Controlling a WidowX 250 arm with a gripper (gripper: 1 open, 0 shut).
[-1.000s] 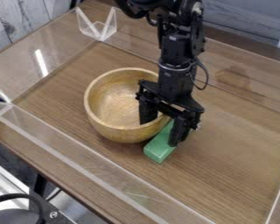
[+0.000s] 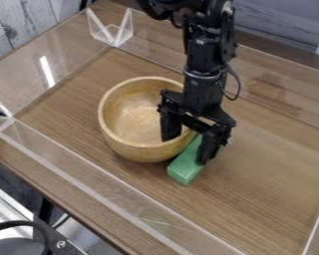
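The black robot arm hangs down over the middle of the table, its gripper [image 2: 197, 127] low beside a tan bowl [image 2: 123, 118] and above a green block [image 2: 185, 167]. The block lies on the table just right of the bowl, partly hidden under the gripper. I cannot tell from this view whether the fingers are open or shut, or whether they touch the block.
The wooden table [image 2: 255, 199] has free room to the right and at the front. A clear plastic object [image 2: 111, 30] stands at the back left. Black cables [image 2: 29, 241] show at the lower left corner.
The gripper has shifted slightly over the bowl's right side and the block. The bowl and green block look almost in the same places.
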